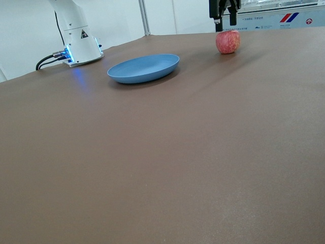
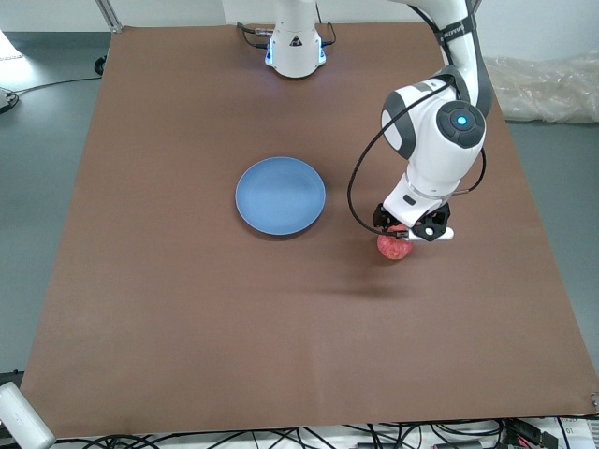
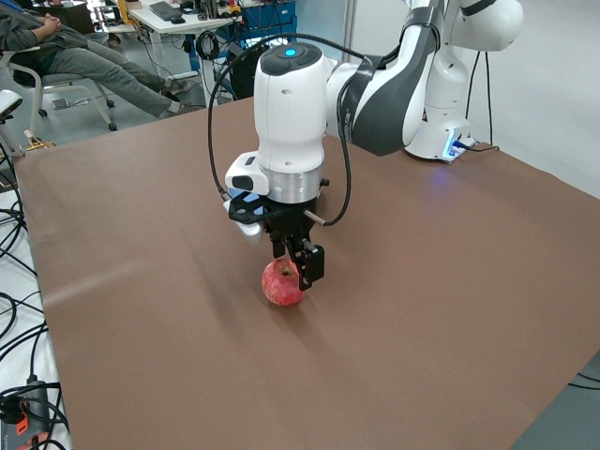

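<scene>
A red apple (image 2: 394, 249) (image 1: 227, 42) (image 3: 279, 283) sits on the brown table. Right above it hangs my black gripper (image 1: 226, 22) (image 3: 292, 263), its fingers apart in the top view, low over the fruit's upper part. In the left view the gripper hides part of the apple. A round blue plate (image 2: 280, 195) (image 1: 143, 68) lies to the left of the apple, empty and apart from it.
My own white arm base (image 2: 296, 51) (image 1: 84, 51) stands at the far side of the table (image 2: 281, 337). Cables lie beyond the table's edges. The table around the apple and plate is otherwise clear.
</scene>
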